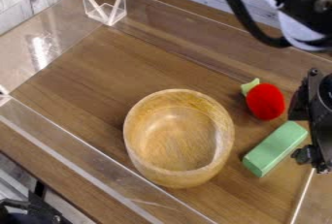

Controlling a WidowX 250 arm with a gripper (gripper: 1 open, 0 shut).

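A wooden bowl (178, 136) sits on the wooden table (104, 73) at the lower middle. Right of it lies a green block (273, 150), with a red object with a green top (265, 102), like a toy strawberry, above the block. My gripper (309, 131) is at the right edge, partly cut off by the frame, beside the upper end of the green block. The frame does not show clearly whether it holds anything.
Clear plastic walls (111, 199) edge the table, with a clear bracket (107, 7) at the upper left. The left and upper middle of the table are free.
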